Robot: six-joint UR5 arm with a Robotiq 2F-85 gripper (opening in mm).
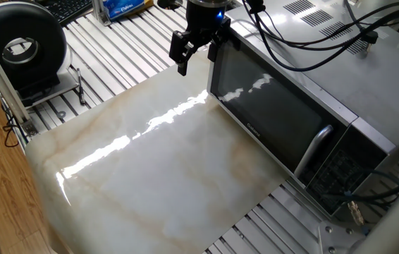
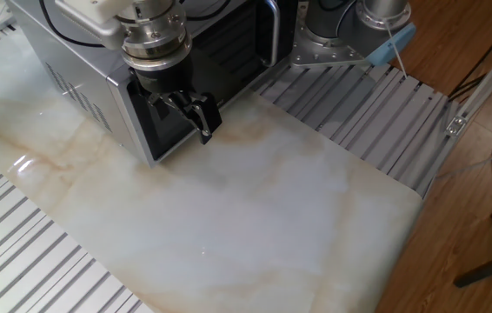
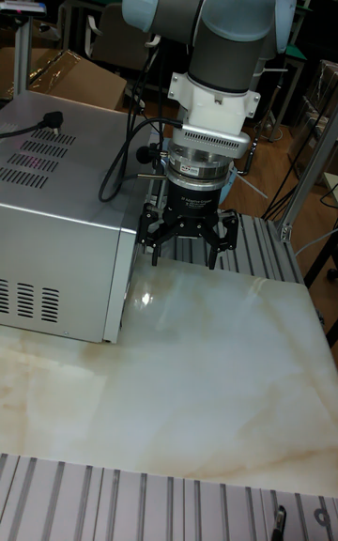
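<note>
A silver microwave with a dark glass door point(image 1: 270, 106) stands on the marbled sheet, its door closed. The curved door handle point(image 1: 314, 150) is at the end away from my gripper. My black gripper point(image 1: 198, 63) hangs beside the microwave's far front corner, above the sheet. In exterior view 3 the gripper point(image 3: 184, 258) points down with its two fingers spread wide and nothing between them. From exterior view 2, the gripper point(image 2: 201, 130) overlaps the microwave's front; it looks open there too, though one finger is mostly hidden.
The marbled sheet point(image 1: 164, 169) in front of the microwave is bare. Black cables point(image 1: 312, 46) cross the microwave's top. A black round device point(image 1: 20, 49) stands at the left of exterior view 1. Slatted metal table point(image 1: 115, 53) shows around the sheet.
</note>
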